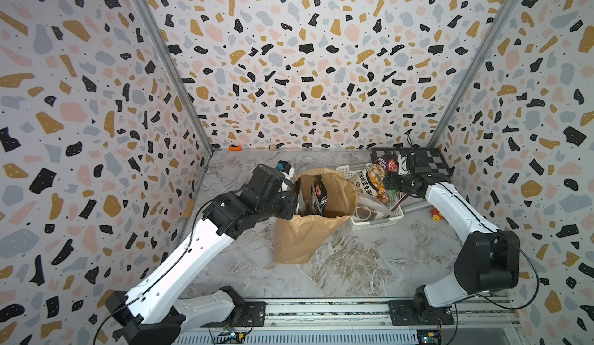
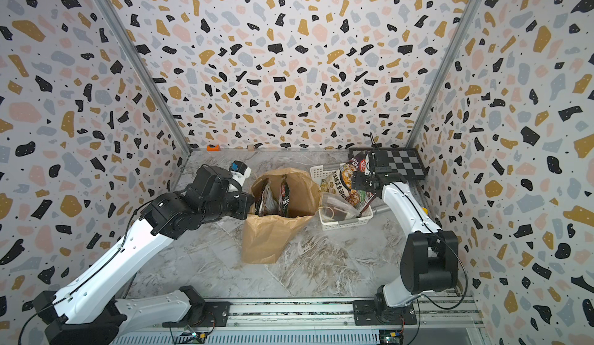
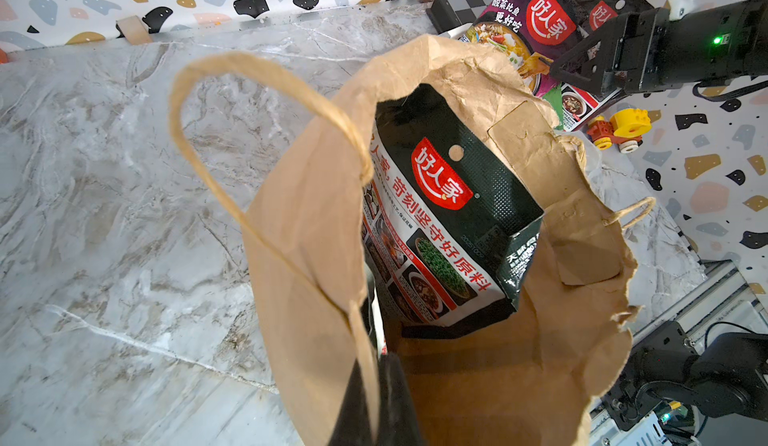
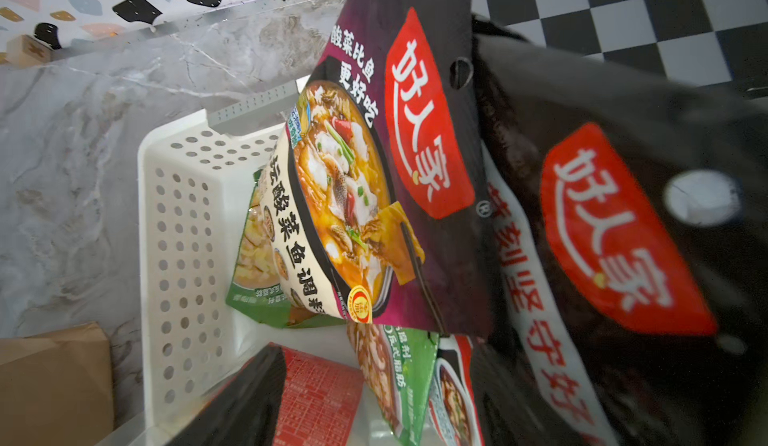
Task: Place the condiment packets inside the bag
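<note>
A brown paper bag [image 1: 309, 243] stands open at the centre, holding dark condiment packets [image 3: 448, 262]. My left gripper is shut at the bag's left side, where its rim and handle run. Right of the bag, a white perforated basket [image 4: 172, 230] holds green packets [image 4: 400, 382], a purple fish-seasoning packet [image 4: 424, 262] and a black packet [image 4: 608, 358]. My right gripper is open over the basket, its blurred fingers at the lower edge of the right wrist view, near the purple packet.
A checkered board [image 2: 402, 165] lies at the back right. A yellow-red toy [image 3: 616, 130] sits at the right edge, and a small orange item [image 1: 235, 147] at the back left. The marble counter is clear left of the bag and in front.
</note>
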